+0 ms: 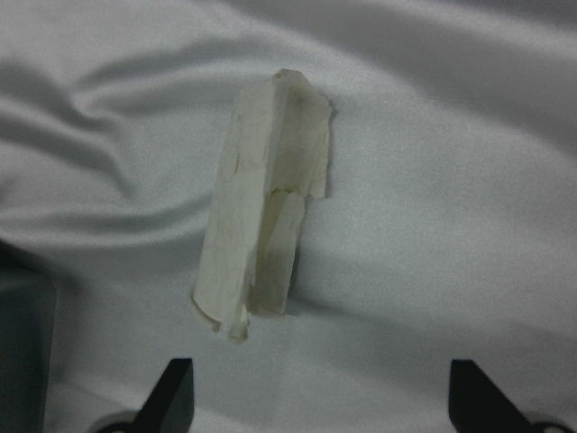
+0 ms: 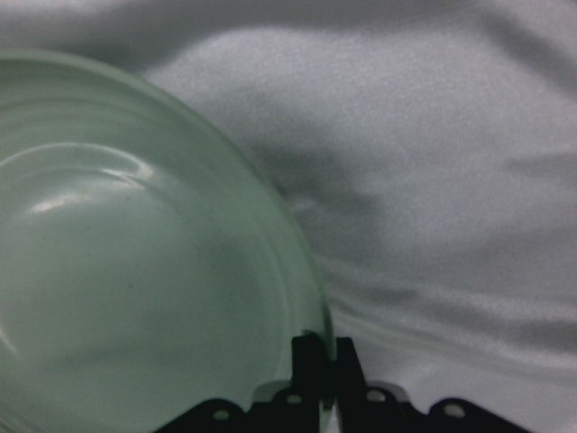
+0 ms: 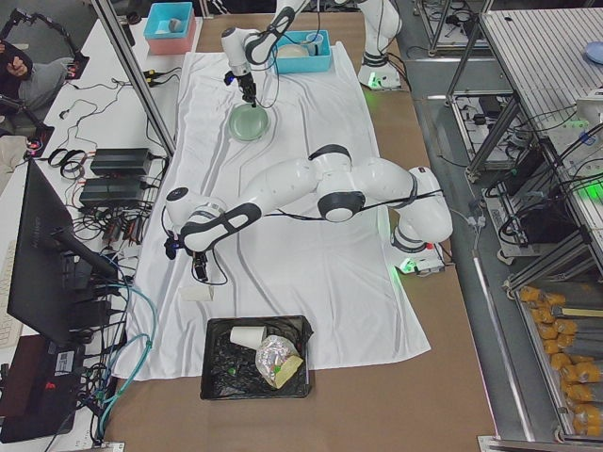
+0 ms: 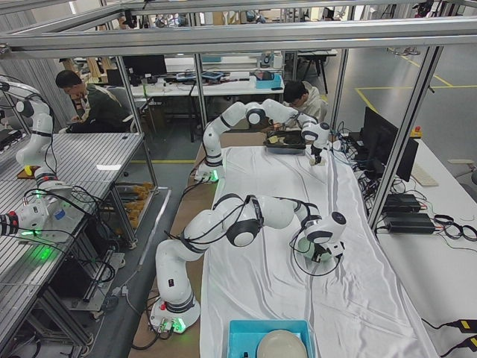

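Note:
A crumpled off-white paper piece lies on the white cloth, below my left gripper, which hovers over it with its fingers wide apart and nothing between them. In the camera left view the same paper is near the black tray. My right gripper is shut on the near rim of a pale green plate, which sits at the other end of the cloth in the camera left view.
A black tray at one end holds a cup, a foil item and a yellowish piece. A blue bin with dishes stands at the other end. The middle of the cloth is clear.

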